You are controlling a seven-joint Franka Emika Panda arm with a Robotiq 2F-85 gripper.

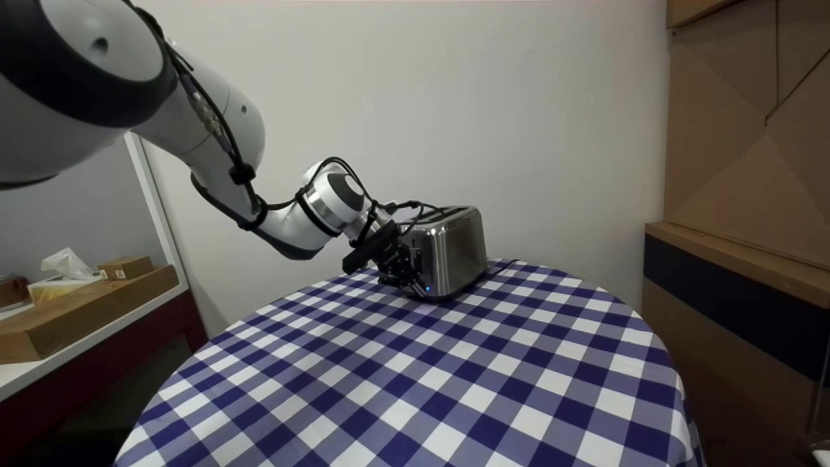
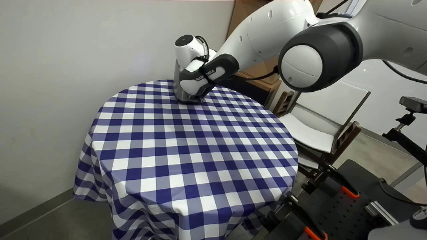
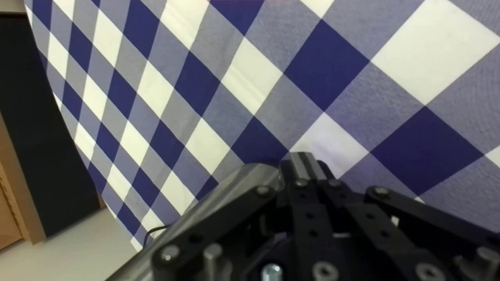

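A silver toaster [image 1: 463, 250] stands upright at the back of the table, with slots along its top. At the lower part of its near end face is my gripper [image 1: 421, 288], close against the metal; whether the tips touch it cannot be told. A small blue light [image 1: 428, 288] glows beside the fingertips. In the wrist view the gripper is shut, with nothing showing between its fingers, and the toaster's shiny edge [image 3: 220, 196] runs along its left. From the second exterior view, the arm covers most of the toaster [image 2: 176, 86] and the gripper.
The round table's blue-and-white checked cloth [image 1: 436, 381] is bare in front of the toaster. A dark cord [image 1: 504, 268] trails behind the toaster. The wall [image 1: 576, 155] rises close behind, and a brown box [image 1: 85, 311] lies on a side shelf.
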